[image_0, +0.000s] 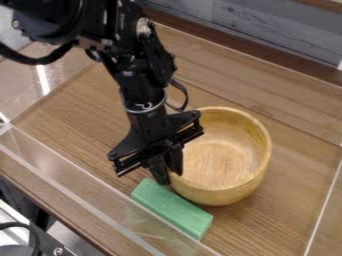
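My black gripper (166, 166) reaches down from the top left to the front left wall of a golden-yellow wooden round bowl (227, 150), its fingertips at that wall and apparently shut on it. A green rectangular block (174, 213) lies on the wooden table just in front of the bowl, below the gripper. The part of the bowl wall between the fingertips is mostly hidden by the gripper.
The wooden table (286, 196) has free room to the right and behind the bowl. A clear, shiny edge runs along the left and front left. A dark cable or part is at the lower left corner.
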